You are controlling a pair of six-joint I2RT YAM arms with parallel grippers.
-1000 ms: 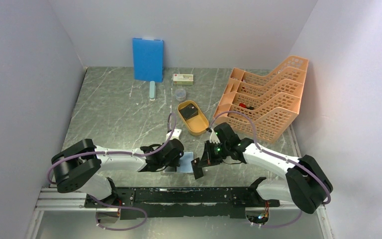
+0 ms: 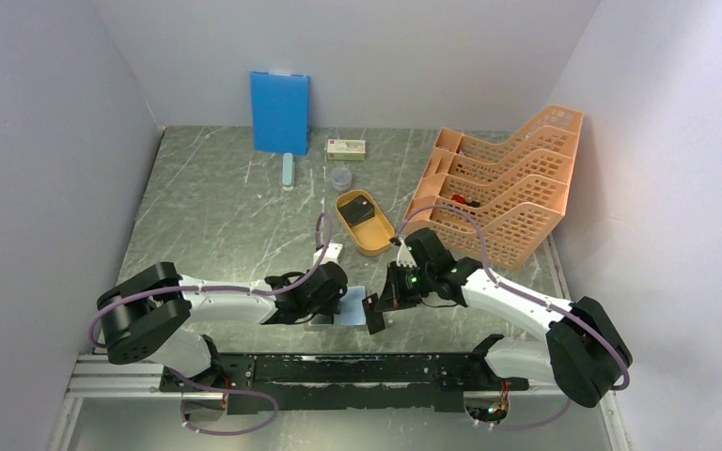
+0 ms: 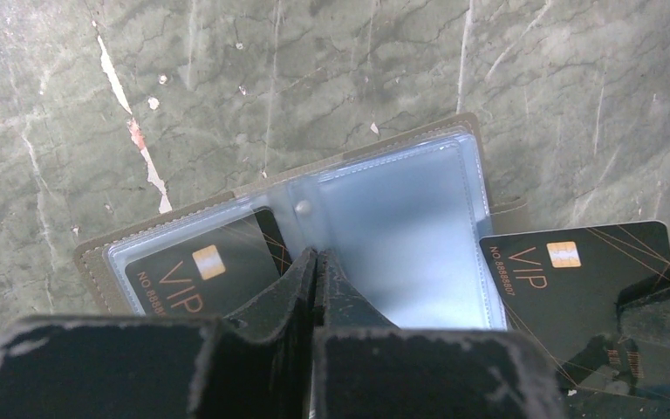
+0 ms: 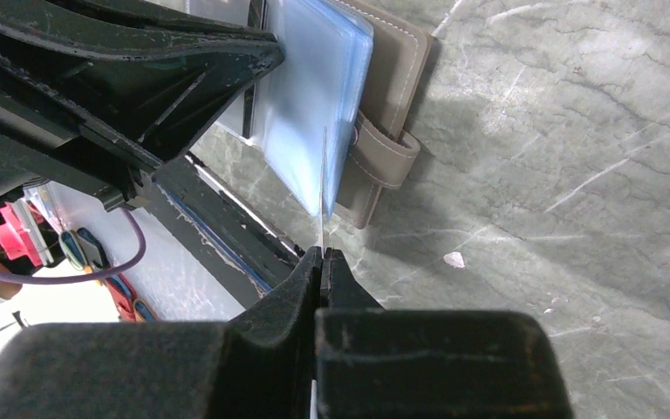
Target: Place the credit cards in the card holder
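Note:
The card holder (image 3: 401, 223) lies open on the table, clear sleeves upward, with a grey-brown cover. A black VIP card (image 3: 205, 275) sits inside its left sleeve; the right sleeve looks empty. At the holder's middle fold my left gripper is shut on the clear sleeves. My right gripper is shut on a second black VIP card, which shows edge-on as a thin line in the right wrist view. This card's left edge is at the right sleeve's outer edge, and from these views it appears outside the sleeve.
Behind the arms, an orange tray (image 2: 374, 242) holds more black cards (image 2: 357, 209). An orange file rack (image 2: 517, 211) stands at the right, a blue board (image 2: 280, 113) at the back. Table left of the tray is clear.
The right gripper and its card shifted slightly right and a little away from the table's front edge. The left arm and the holder stayed put.

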